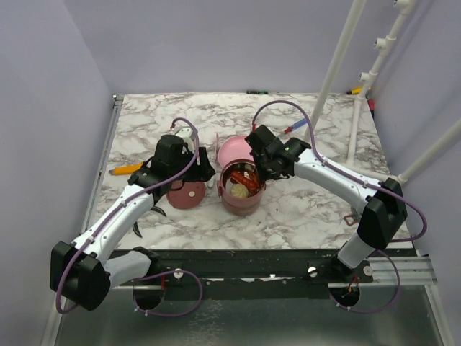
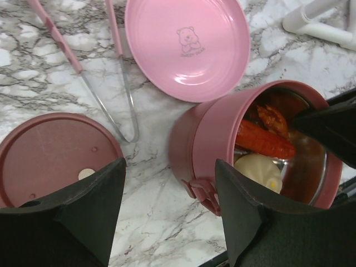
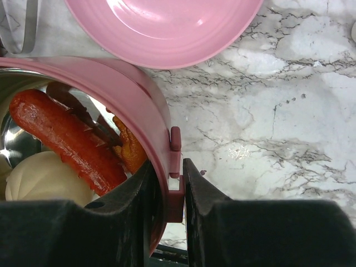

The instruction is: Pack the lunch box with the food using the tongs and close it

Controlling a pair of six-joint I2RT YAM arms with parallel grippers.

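Observation:
The round pink lunch box point(image 1: 240, 206) is uncovered, holding a red sausage point(image 3: 64, 139), a pale bun point(image 3: 45, 181) and an orange-brown fried piece point(image 3: 129, 146). My right gripper is shut on its right wall, one finger inside and one outside by the side clasp point(image 3: 176, 203). On the opposite side my left gripper stands open, its right finger close to the left clasp point(image 2: 204, 192); nothing is between its fingers. The pink plate point(image 2: 189, 44) lies behind the box. A dark red lid point(image 2: 53, 150) rests on the table to the left.
Pink-handled metal tongs point(image 2: 119, 94) lie between lid and plate. White pipes point(image 1: 354, 130) stand at the right. A yellow-orange object point(image 1: 125, 169) and a blue-handled tool point(image 1: 296, 126) lie farther off. Bare marble shows right of the box.

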